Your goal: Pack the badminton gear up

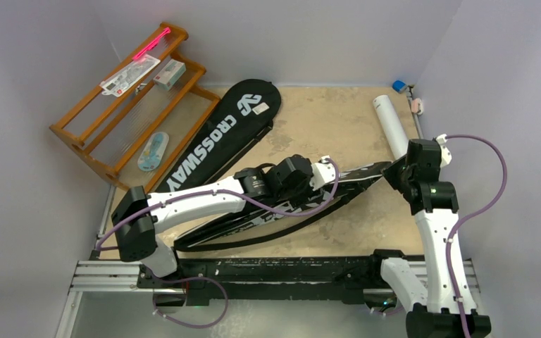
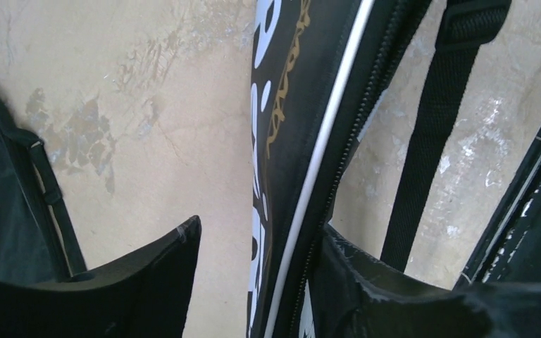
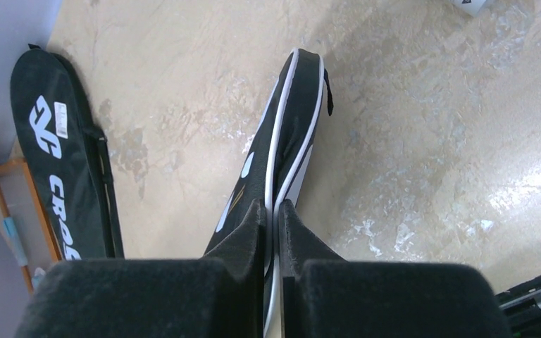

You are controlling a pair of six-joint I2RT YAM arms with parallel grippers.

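A long black racket bag (image 1: 352, 176) with white piping and white lettering stretches diagonally across the floor. In the right wrist view my right gripper is shut on the bag's narrow end along its white piping. In the left wrist view my left gripper stands open, one finger out on the bare floor and the other against the bag's zipper side, the bag (image 2: 303, 141) running between them. A loose black strap (image 2: 430, 120) lies beside the bag. A second black CROSSWAY bag (image 1: 218, 127) lies flat at the back left.
A wooden rack (image 1: 84, 141) with small packages stands at the left. A white tube (image 1: 387, 120) lies at the back right, near small items by the wall (image 1: 451, 84). Bare floor (image 1: 317, 120) is clear at the back centre.
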